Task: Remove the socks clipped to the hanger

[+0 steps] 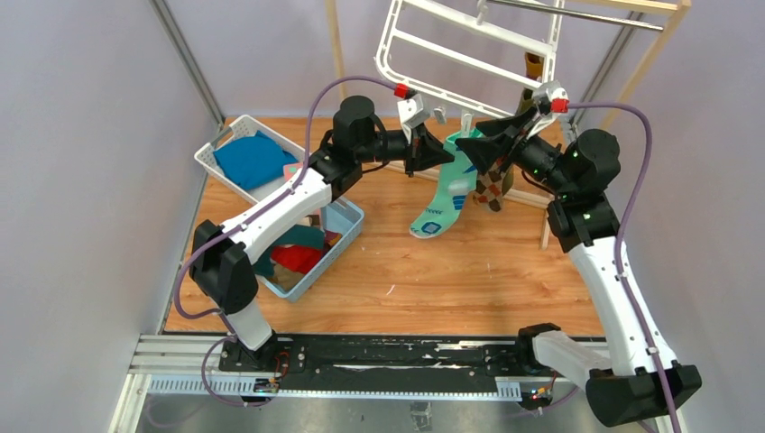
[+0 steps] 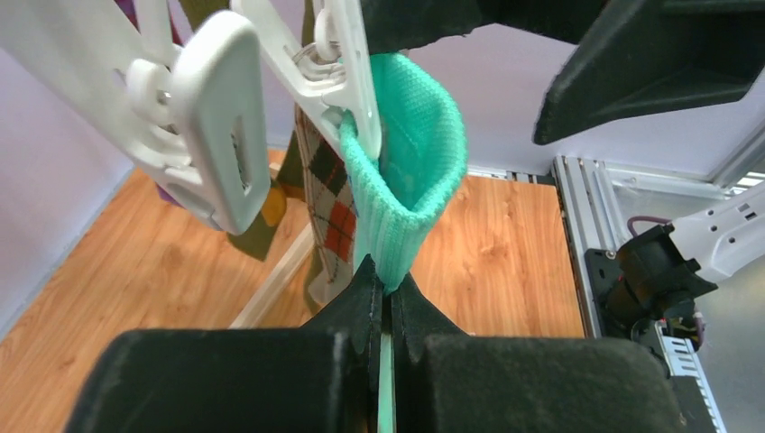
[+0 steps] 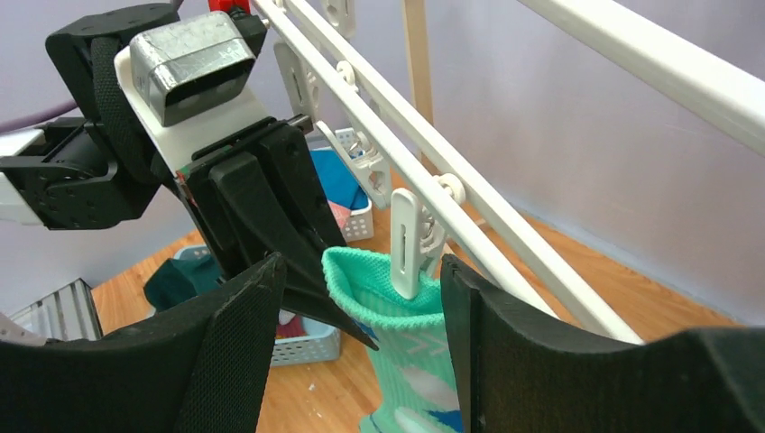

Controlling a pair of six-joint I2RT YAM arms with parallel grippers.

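A mint-green sock (image 1: 441,203) hangs from a white clip (image 3: 406,242) on the hanger rack (image 1: 451,95). My left gripper is shut at the sock's cuff, with mint fabric in line with its fingertips; whether fabric is between them is unclear. My right gripper stands part open around the cuff and clip in its wrist view, close above the left one. Behind the green sock hangs an argyle sock (image 2: 329,189), with olive fabric beside it.
A white basket (image 1: 216,168) with blue cloth and a blue basket (image 1: 307,285) with mixed fabrics stand at the left. The wooden floor's front middle is clear. A wooden frame and metal bar (image 1: 595,16) border the rack.
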